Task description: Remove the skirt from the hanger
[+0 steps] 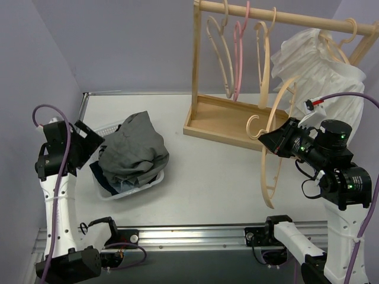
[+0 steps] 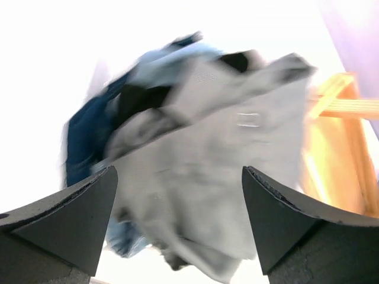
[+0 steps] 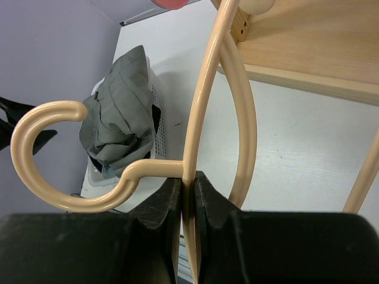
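Note:
A grey garment (image 1: 133, 148) lies heaped in a white basket (image 1: 151, 183), over darker cloth. My left gripper (image 1: 92, 137) is open above the basket's left side; the left wrist view shows the pile between its spread fingers, blurred. My right gripper (image 1: 266, 139) is shut on a bare wooden hanger (image 3: 204, 89), held in front of the rack, its hook curling left. A white ruffled garment (image 1: 317, 71) hangs on another wooden hanger (image 1: 349, 23) on the rail at right, partly hidden by the right arm.
The wooden rack (image 1: 219, 133) stands at the back right, with several hangers, white, pink (image 1: 238, 59) and wooden, on its rail. The table (image 1: 201, 177) is clear between the basket and the right arm. Walls close in at left and back.

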